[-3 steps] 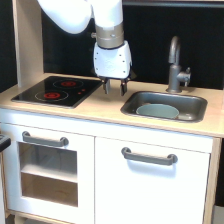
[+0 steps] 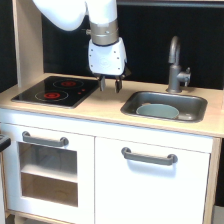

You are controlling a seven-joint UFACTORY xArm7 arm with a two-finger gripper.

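A white robot arm hangs from the top left over the toy kitchen counter (image 2: 107,104), with its white gripper's dark grey fingers (image 2: 110,83) pointing down above the counter between the cooktop (image 2: 55,91) and the sink. The two fingers stand apart, and I see nothing between them. The sink (image 2: 164,96) holds a pale teal oval object (image 2: 157,111), lying flat in the basin.
A tall grey tap (image 2: 174,70) stands behind the sink. Below are a left oven-like door with a window (image 2: 49,180) and a right white cabinet door (image 2: 147,190), each with a grey handle. The counter in front of the gripper is clear.
The arm and gripper have shifted slightly left and a little up. The sink and its contents look unchanged.
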